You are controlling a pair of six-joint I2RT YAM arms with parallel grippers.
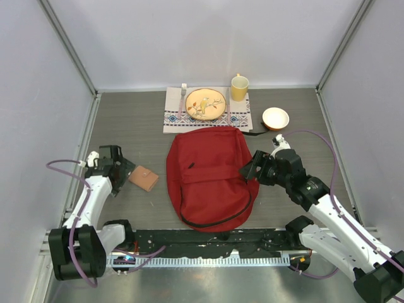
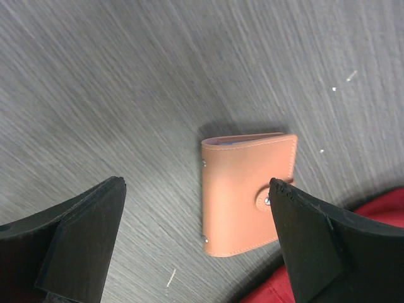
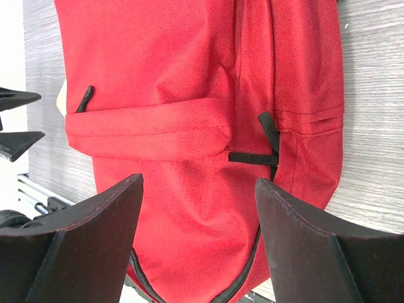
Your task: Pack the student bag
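Note:
A red bag (image 1: 211, 158) lies flat in the middle of the table, its black zip curving across the lower part. Left of it rests a small brown leather case (image 1: 144, 178); in the left wrist view this case (image 2: 243, 202) shows a folded opening and a round snap. My left gripper is open above the table, the right finger overlapping the case's snap side in view, nothing held. Over the bag's right side hovers my right gripper, open and empty, with the red fabric (image 3: 164, 132) and a black strap tab below it.
Behind the bag a patterned placemat (image 1: 170, 123) carries a plate (image 1: 206, 104), a fork (image 1: 183, 98) and a yellow mug (image 1: 239, 88). A white bowl (image 1: 275, 118) stands at the back right. The table's left rear is bare.

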